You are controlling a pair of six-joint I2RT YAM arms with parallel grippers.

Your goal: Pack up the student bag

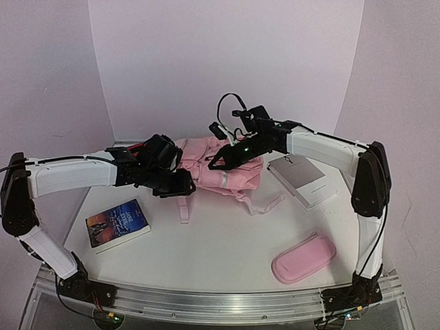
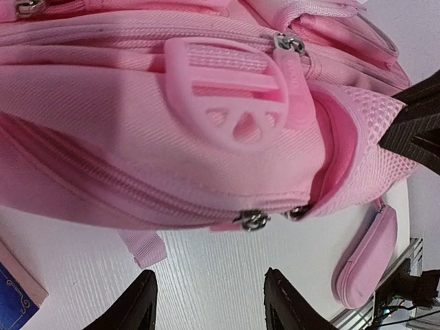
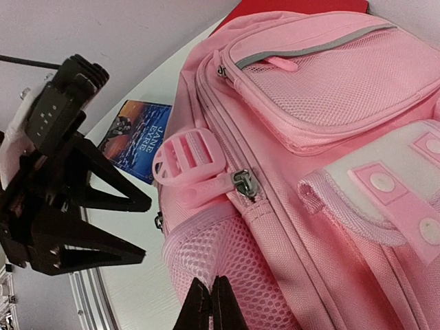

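Note:
The pink backpack [image 1: 237, 180] lies at the back middle of the table, its straps trailing forward. My right gripper is shut on the upper edge of the bag's mesh side pocket [image 3: 230, 254], pulling it into a fold. My left gripper stands open with nothing between its fingers, near the bag's left front side. Past its fingertips, the left wrist view shows a zipper pull [image 2: 253, 220] and a pink buckle [image 2: 230, 93]. A Jane Eyre book [image 1: 118, 225] lies front left; a pink pencil case [image 1: 304, 258] lies front right.
A grey and white notebook or folder [image 1: 302, 180] lies right of the bag. Something red [image 3: 295, 8] shows behind the bag. The front middle of the table is bare, up to the metal rail [image 1: 220, 302].

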